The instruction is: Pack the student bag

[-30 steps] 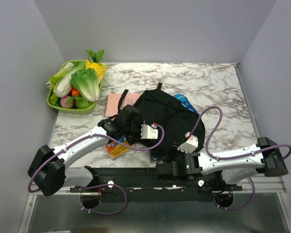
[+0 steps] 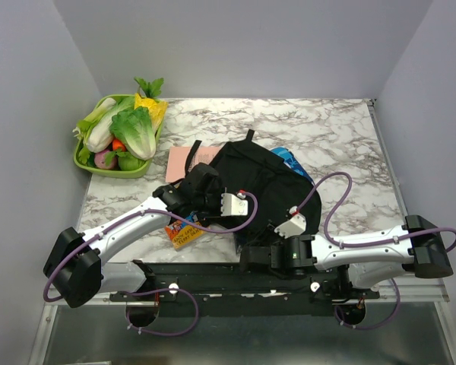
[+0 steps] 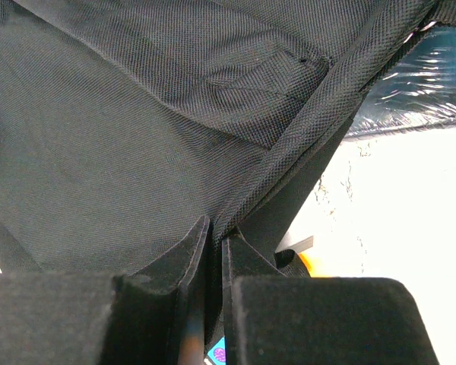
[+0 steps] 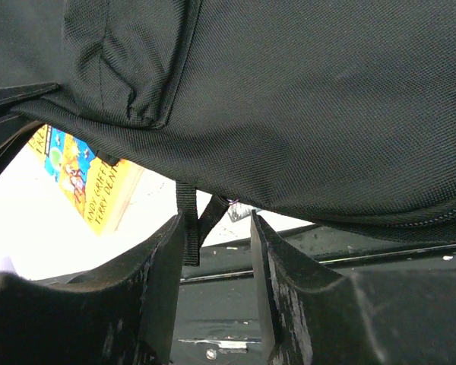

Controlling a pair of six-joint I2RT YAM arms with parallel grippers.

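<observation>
The black student bag [image 2: 258, 175] lies spread across the middle of the table, partly under both arms. In the left wrist view, my left gripper is shut on the bag's dark bound edge, and cloth stretches away from its fingertips. My right gripper stands open at the bag's near side, by the table's front edge. A black strap [image 4: 186, 205] hangs by its left finger, on the gap side; whether they touch I cannot tell. The bag's cloth [image 4: 289, 129] spans above the fingertips.
An orange book [image 2: 185, 234] lies left of the bag, a pink one [image 2: 179, 162] behind it. A blue packet [image 2: 287, 157] sticks out at the bag's far right. A green vegetable basket [image 2: 121, 173] occupies the back left. The back right of the table is clear.
My right gripper has shifted slightly to the left along the bag's near edge, covering a bluish patch visible a second ago. The left arm looks still.
</observation>
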